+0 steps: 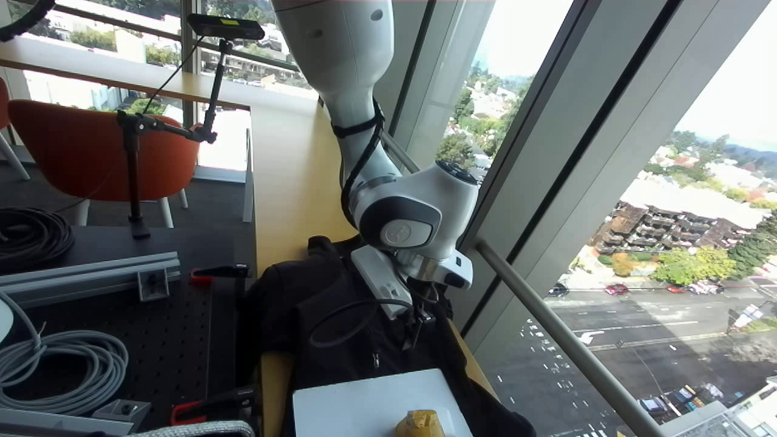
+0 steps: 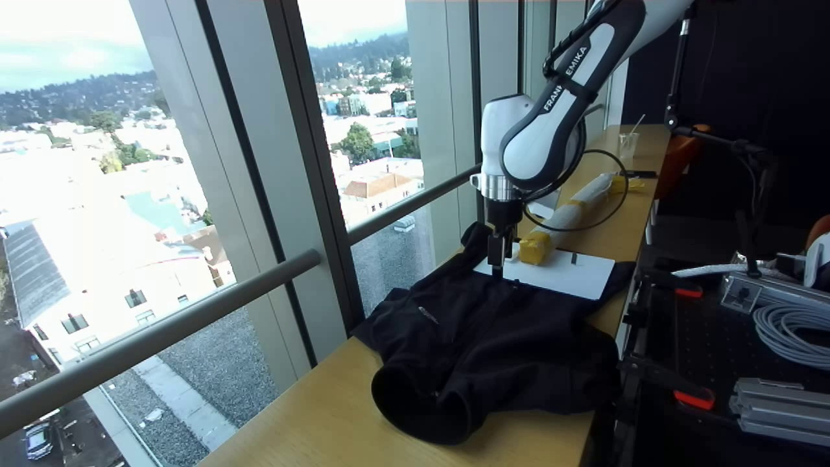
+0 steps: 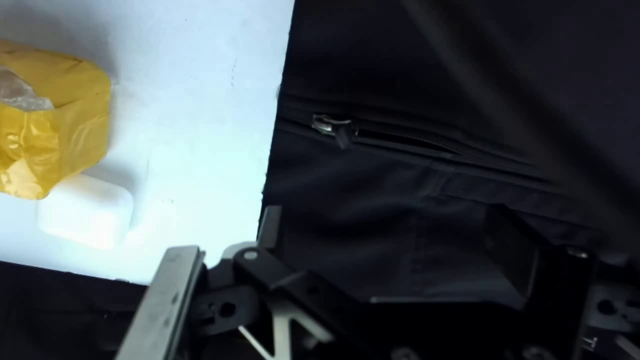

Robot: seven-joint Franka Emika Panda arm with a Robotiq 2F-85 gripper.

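Note:
A black garment [image 2: 506,342] lies spread over the table, its folds and an open tube-like end showing in exterior view 2. On it, in the wrist view, a zipper runs sideways, with a metal zipper slider [image 3: 324,124] near the white board's edge and a dark slit beside it. My gripper is open above the cloth, its fingers wide apart with nothing between them. The slider lies outside that gap, up and to the left in the wrist view. In exterior view 2 the gripper [image 2: 502,261] points down close over the garment near the board.
A white board [image 2: 587,274] covers one end of the garment. On it rest a yellow-wrapped end of a long roll [image 3: 84,108] and a small white block [image 3: 90,210]. A window rail [image 1: 568,342] runs along one table side, a black perforated bench [image 1: 175,328] along the other.

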